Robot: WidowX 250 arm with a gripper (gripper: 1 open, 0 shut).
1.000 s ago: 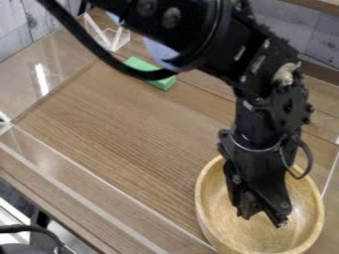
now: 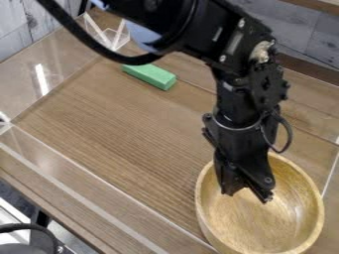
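My gripper [image 2: 236, 179], black, hangs over the left rim of a large tan bowl [image 2: 279, 213] at the lower right, its tips near the upper left of the bowl's inside. Whether its fingers are open or shut, and whether anything is between them, I cannot tell from this view.
A green block [image 2: 150, 75] lies at the back of the wooden table [image 2: 93, 139], with a blue object behind it, partly hidden by the arm. The middle and left of the table are clear. A grey wall runs along the back.
My gripper has risen and shifted left and back, from lower inside the bowl toward its upper left rim. The bowl looks unmoved.
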